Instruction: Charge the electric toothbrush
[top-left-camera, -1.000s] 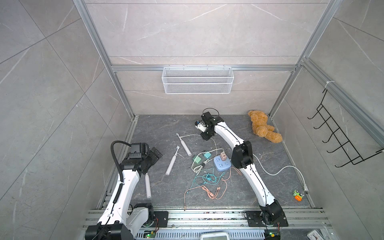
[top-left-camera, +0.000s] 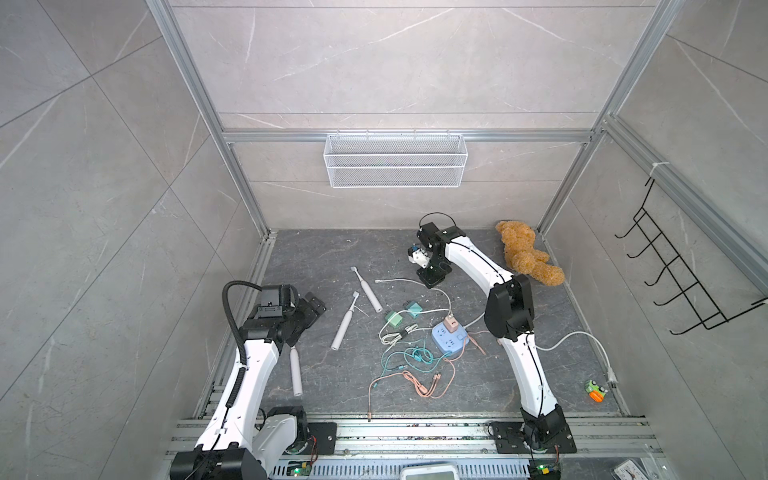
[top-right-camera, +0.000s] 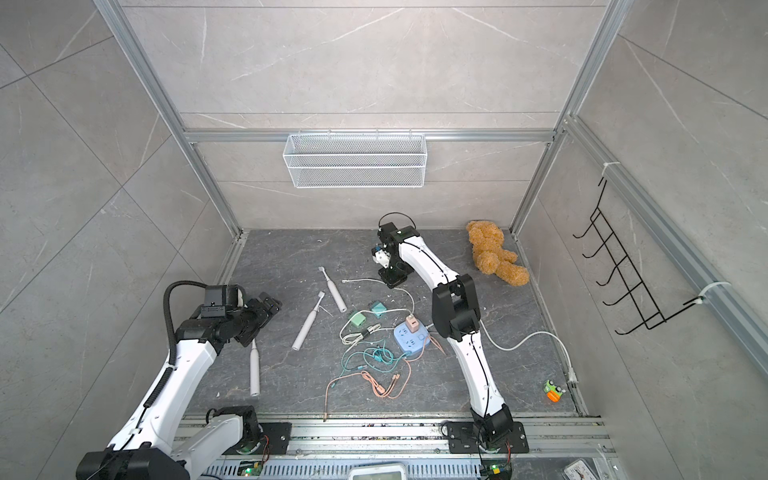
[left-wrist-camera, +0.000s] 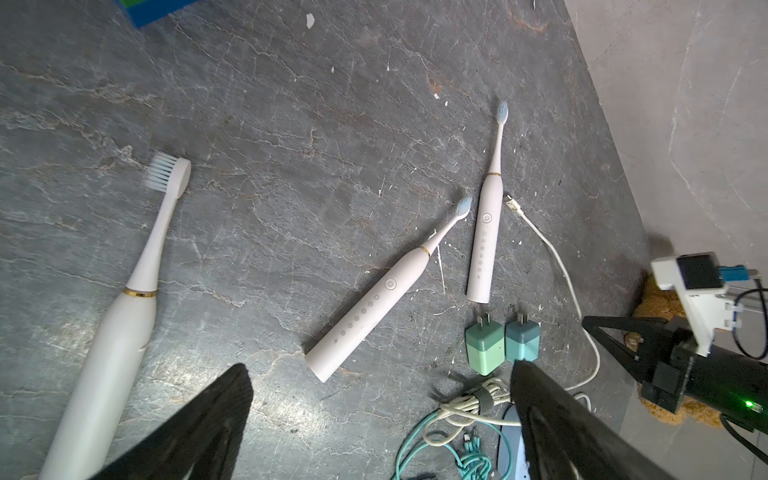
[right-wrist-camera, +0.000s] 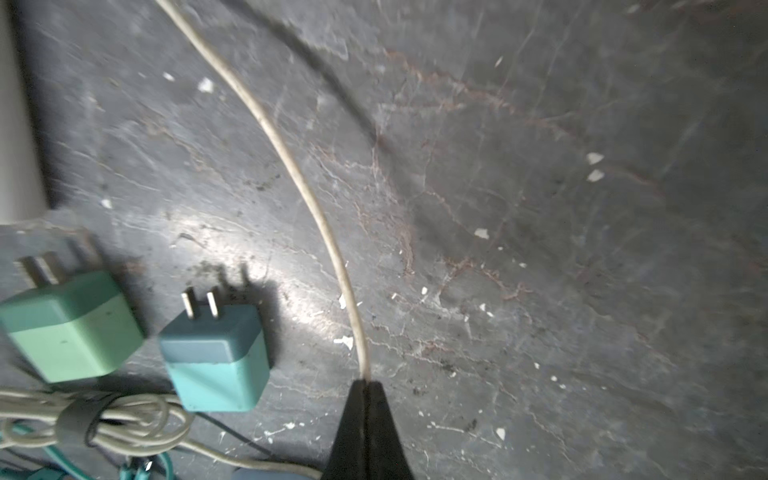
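Observation:
In the right wrist view a white charging cable (right-wrist-camera: 316, 208) runs up to my right gripper, whose tips are pinched shut on it above the table. Its free plug end (left-wrist-camera: 512, 203) lies beside the upper of two white toothbrushes (left-wrist-camera: 485, 232). The other (left-wrist-camera: 368, 313) lies diagonally to its left; a third toothbrush (left-wrist-camera: 104, 368) lies at left. My left gripper hangs open and empty over the table's left side. A pink plug adapter (top-left-camera: 451, 322) stands in the blue power strip (top-left-camera: 450, 338). Green (right-wrist-camera: 76, 328) and teal (right-wrist-camera: 216, 360) chargers lie nearby.
Teal cable (top-left-camera: 416, 356) and pink cable (top-left-camera: 424, 385) tangles lie in front of the strip. A brown teddy bear (top-left-camera: 528, 256) sits at the back right and a small toy (top-left-camera: 595, 391) at the front right. The back left of the table is clear.
My right gripper has moved right, and the white cable came along, its plug end sliding right. The power strip and adapter have shifted slightly right and forward. The left arm looks still.

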